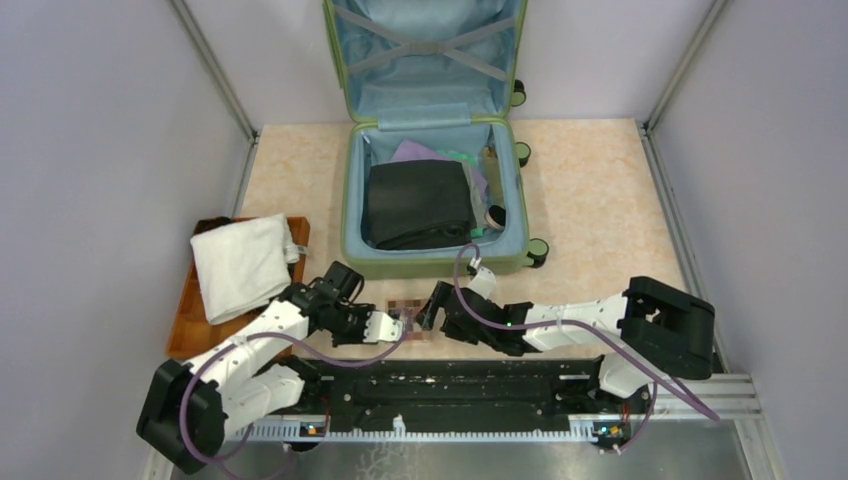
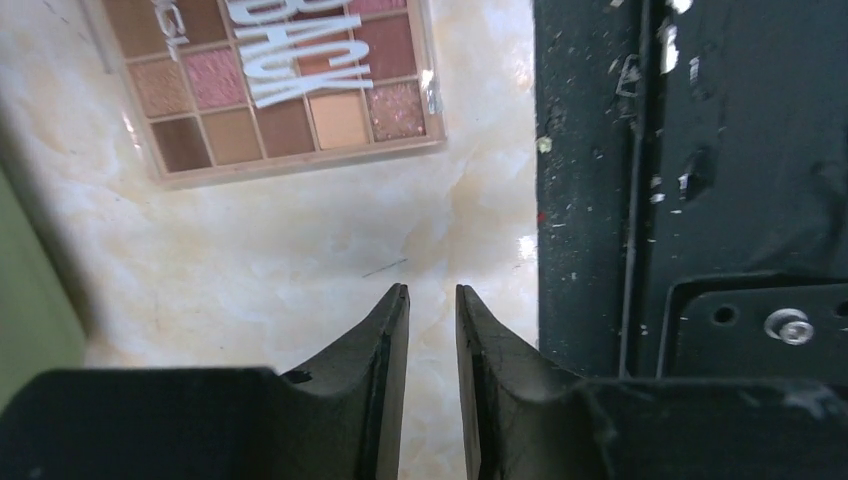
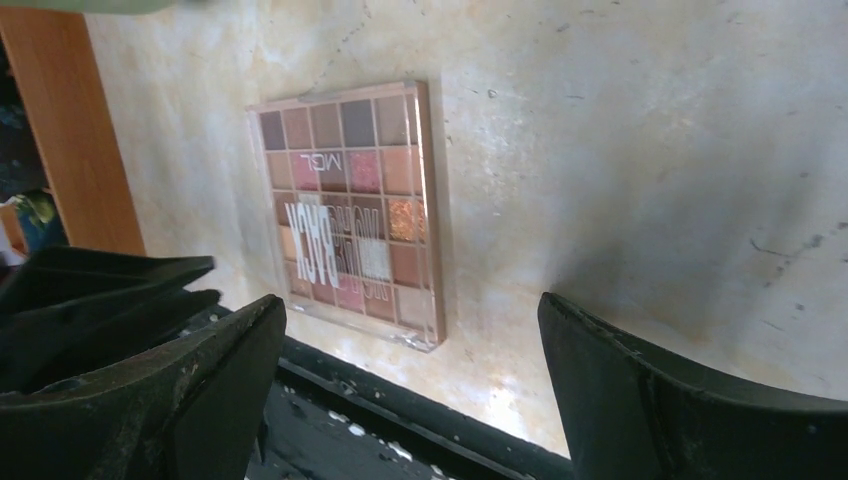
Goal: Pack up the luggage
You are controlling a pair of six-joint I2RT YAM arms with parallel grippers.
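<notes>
An eyeshadow palette [image 3: 355, 215] with a clear lid lies flat on the table between my grippers, in front of the suitcase. My left gripper is over the bare table beside it, fingertips a narrow gap apart, nothing seen between them. My right gripper is open beside the palette, nothing in it. The open suitcase [image 1: 355, 255] holds a black folded cloth [image 1: 415, 200], a purple item and small bottles.
A wooden tray [image 1: 190, 330] with a folded white towel [image 1: 240, 265] sits at the left. The table [image 1: 580, 200] is clear to the right. A dark rail runs along the front edge.
</notes>
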